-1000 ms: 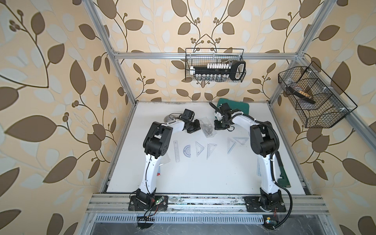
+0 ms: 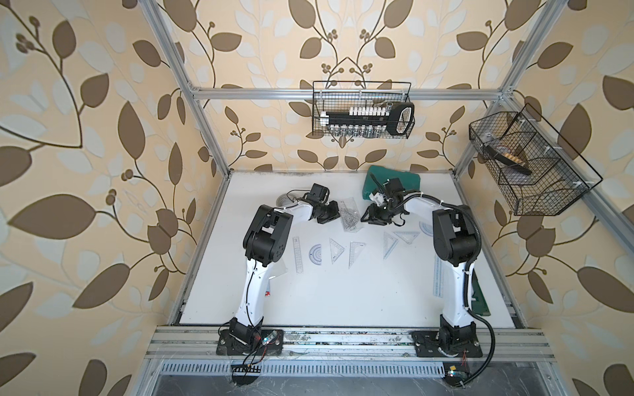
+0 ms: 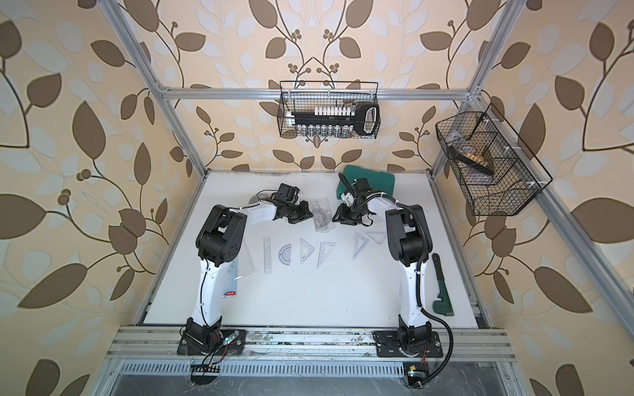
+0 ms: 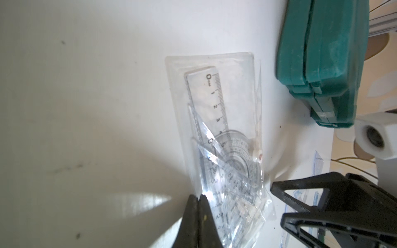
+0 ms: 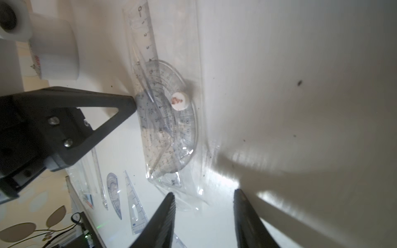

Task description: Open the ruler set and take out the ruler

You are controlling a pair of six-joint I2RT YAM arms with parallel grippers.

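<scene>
The ruler set is a clear pouch [image 4: 244, 70] lying flat on the white table. In it are a ruler [image 4: 208, 88], a protractor [image 5: 188, 132] and set squares [image 4: 231, 177]. My left gripper is shut, its tips at the pouch's left edge; whether film is pinched between them cannot be made out. My right gripper stands open on the pouch's right side, with no object held. The pouch's crumpled lower end [image 5: 186, 200] lies near its fingers. Both grippers flank the pouch in the top left view.
Loose transparent rulers, protractors and set squares [image 2: 336, 249] lie nearer the front. A green case [image 2: 403, 181] stands behind my right gripper, and a white roll [image 5: 55, 47] beside the left one. The front middle of the table is clear.
My right gripper drew back slightly right. My left gripper shifted slightly right, and the pouch stayed between the grippers.
</scene>
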